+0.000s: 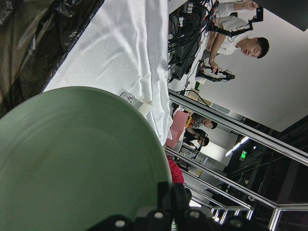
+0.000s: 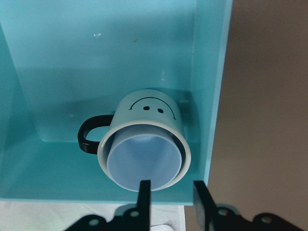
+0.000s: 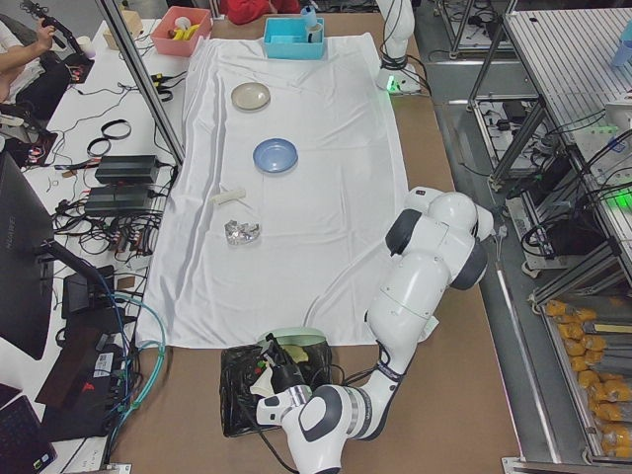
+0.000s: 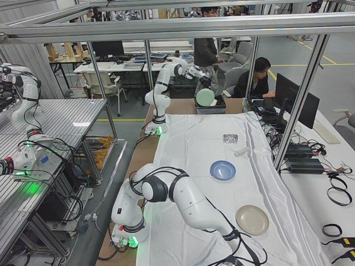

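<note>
My left gripper is shut on the rim of a pale green plate (image 1: pixel 72 154), tilted nearly upright over a black-bagged bin (image 3: pixel 242 405) in both camera views. My right gripper stands open at the edge of a teal box (image 2: pixel 96 38); inside stands a smiley mug (image 2: pixel 149 108) upright, black handle out, with a pale blue cup (image 2: pixel 142 159) nested in it. On the white cloth (image 3: pixel 336 217) lie a blue plate (image 3: pixel 276 155), a beige plate (image 3: pixel 250 96), crumpled foil (image 3: pixel 242 232) and a small white strip (image 3: pixel 229 196).
A pink box (image 3: pixel 182 32) with assorted items stands at the far left corner. Monitors and cables fill the side table. The cloth's middle right is clear. Metal frame posts border the workspace.
</note>
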